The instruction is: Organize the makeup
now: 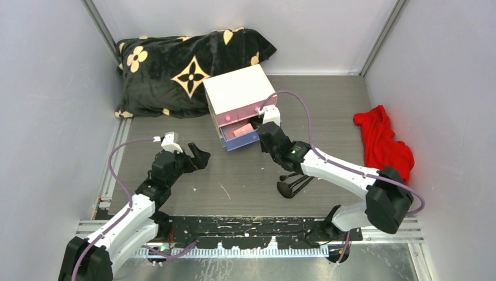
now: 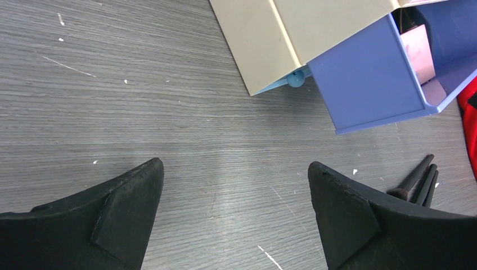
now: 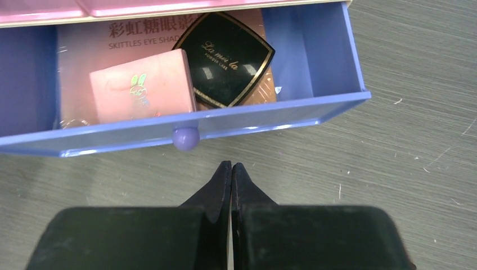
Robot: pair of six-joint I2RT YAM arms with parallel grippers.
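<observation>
The white and pink cabinet (image 1: 237,85) stands tilted at the back centre, its blue drawer (image 3: 329,56) pulled out with a pink eyeshadow palette, a pink box (image 3: 138,87) and a dark green compact (image 3: 222,59) inside. In the right wrist view my right gripper is shut just below the drawer's round knob (image 3: 186,138), apart from it, nothing visible between its fingertips. My left gripper stands open and empty over the left of the table, facing the cabinet. Makeup brushes (image 1: 293,186) lie loose on the table under the right arm.
A patterned black pillow (image 1: 158,70) lies behind the cabinet to the left. A crumpled red cloth (image 1: 383,140) lies at the right wall. The middle and left front of the table are bare.
</observation>
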